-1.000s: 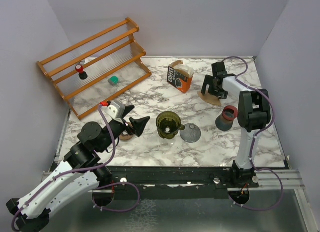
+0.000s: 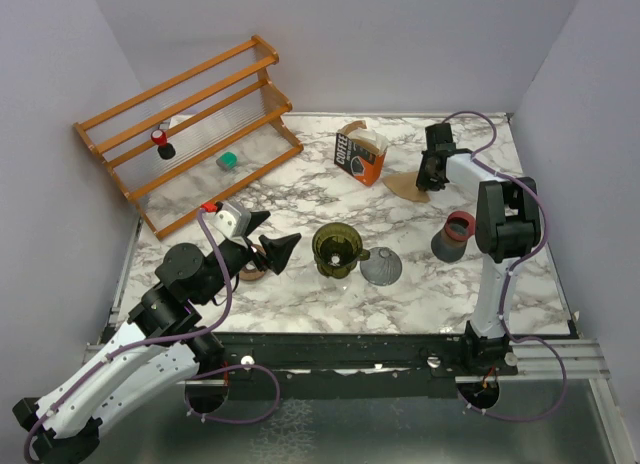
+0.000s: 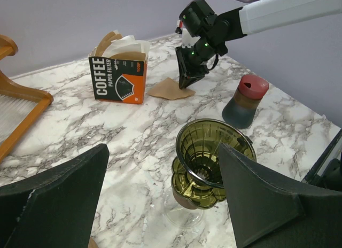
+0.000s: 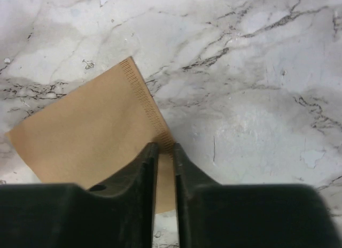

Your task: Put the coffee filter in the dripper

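Observation:
A brown paper filter (image 2: 405, 185) lies on the marble table right of the coffee filter box (image 2: 360, 155). My right gripper (image 2: 430, 184) is down at its right edge; in the right wrist view its fingertips are nearly together on the filter's crimped edge, and whether paper is between them is unclear. The olive-green dripper (image 3: 214, 141) stands in front-centre, its top open and empty of paper. My left gripper (image 2: 275, 239) hangs left of the dripper, open, with nothing between its fingers.
A red-topped dark container (image 2: 449, 240) stands right of the dripper, a grey conical item (image 2: 380, 269) beside it. A wooden rack (image 2: 180, 99) fills the back left. The table's middle is clear.
The right gripper's fingers have drawn together at the filter, and the filter appears shifted slightly leftward. The left arm has not moved.

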